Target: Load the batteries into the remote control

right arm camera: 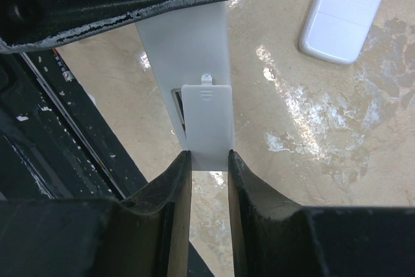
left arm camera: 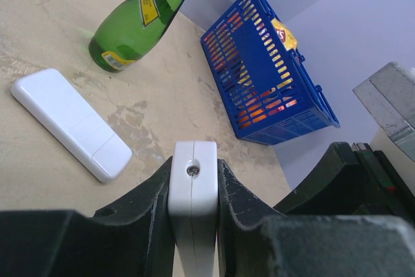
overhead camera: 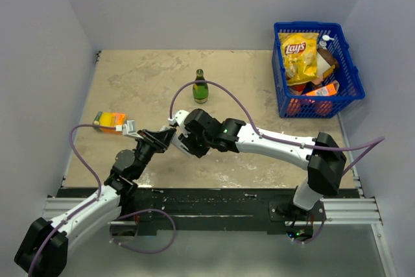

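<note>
My left gripper [overhead camera: 167,135] is shut on the white remote [left arm camera: 193,205], seen end-on in the left wrist view. In the right wrist view the remote's back [right arm camera: 181,43] shows its battery compartment, mostly covered by a white cover [right arm camera: 207,121] with a narrow dark gap at its left. My right gripper is shut on that cover's lower end, over the compartment. Whether batteries are inside cannot be seen. A second white remote-like object [left arm camera: 68,121] lies on the table beyond.
A green bottle [overhead camera: 200,92] stands at the back middle, a blue basket [overhead camera: 285,103] of groceries at the back right. An orange-yellow pack [overhead camera: 109,119] lies at the left. The dark front rail [right arm camera: 45,134] runs below the grippers.
</note>
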